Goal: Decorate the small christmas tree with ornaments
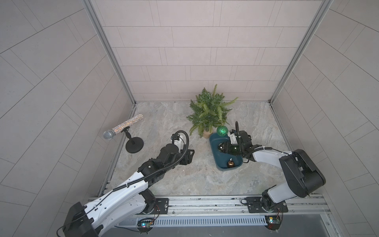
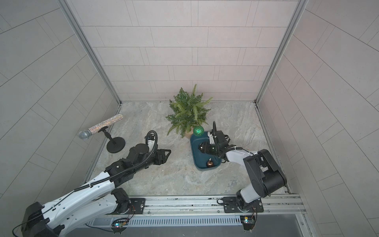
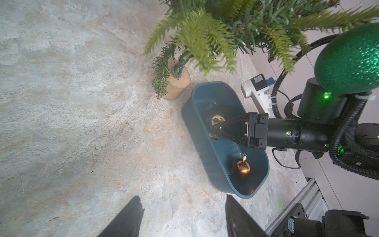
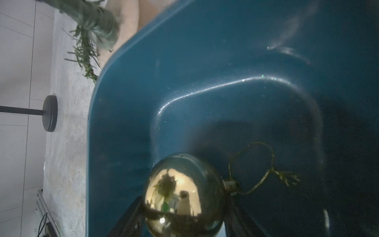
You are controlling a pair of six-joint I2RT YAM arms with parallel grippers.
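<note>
The small green tree [image 1: 210, 108] stands at the back in its beige base [image 3: 175, 85]. A glittery green ball [image 1: 222, 130] hangs low on its right side. In the blue tray [image 3: 203, 148] lie a shiny gold ball [image 4: 183, 189] with a string loop [image 4: 252, 144] and a copper ornament [image 3: 243, 167]. My right gripper is down in the tray, its fingers [image 4: 132, 219] at both sides of the gold ball; whether they grip it does not show clearly. My left gripper stands open and empty over bare table, left of the tray.
A glittering microphone [image 1: 127, 123] rests on a black stand [image 1: 134, 145] at the left. Bare tabletop [image 3: 98, 118] lies between the stand and the tray. The hanging green ball is close to the right gripper's wrist.
</note>
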